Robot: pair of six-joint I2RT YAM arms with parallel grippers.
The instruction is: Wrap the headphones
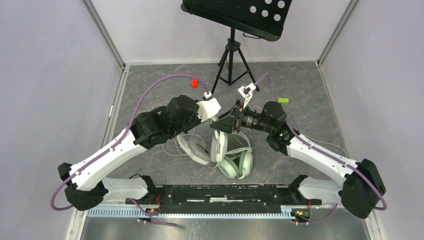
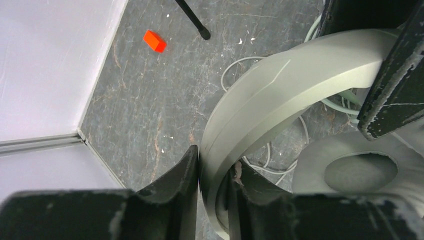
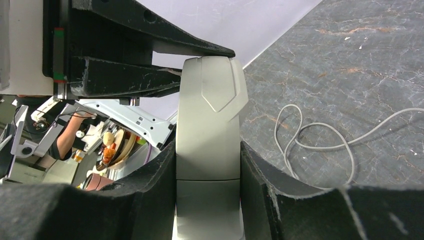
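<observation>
White headphones [image 1: 197, 147] are held up above the floor, beside pale green headphones [image 1: 231, 167] that lie on it. My left gripper is around the curved white headband [image 2: 290, 75]; whether it is closed on it I cannot tell. An ear cup [image 2: 360, 175] hangs below it. My right gripper is shut on a white part of the headphones [image 3: 210, 125], with the other gripper's black fingers touching its top in the right wrist view. In the top view both grippers meet at the centre, partly hiding each other.
A black music stand [image 1: 231, 50] stands at the back. A red block [image 1: 194, 83], a green block [image 1: 283, 100] and loose white cable [image 3: 345, 145] are on the grey floor [image 1: 150, 90]. Walls enclose both sides and the back.
</observation>
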